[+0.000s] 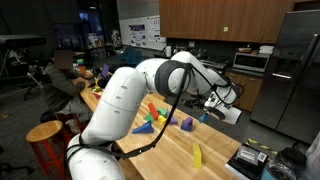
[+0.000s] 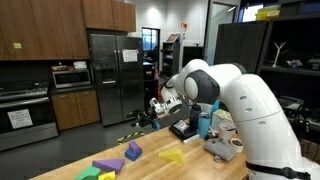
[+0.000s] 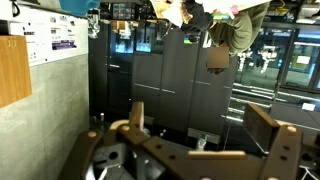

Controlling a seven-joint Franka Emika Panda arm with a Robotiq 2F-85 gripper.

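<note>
My gripper is open in the wrist view, its two dark fingers wide apart with nothing between them. Behind them are a grey wall and dark cabinets far off. In exterior view 1 the arm reaches over the wooden table, and its wrist end hangs above the far part; the fingers are too small there to make out. A purple block lies near that end, and a long yellow block lies closer to the front. In exterior view 2 the purple block and a yellow block rest apart on the tabletop.
Several coloured blocks, including a blue one, cluster at the table's left in exterior view 1. A black device and dark round containers occupy the right edge. Bare wood shows around the long yellow block. A red stool stands on the floor.
</note>
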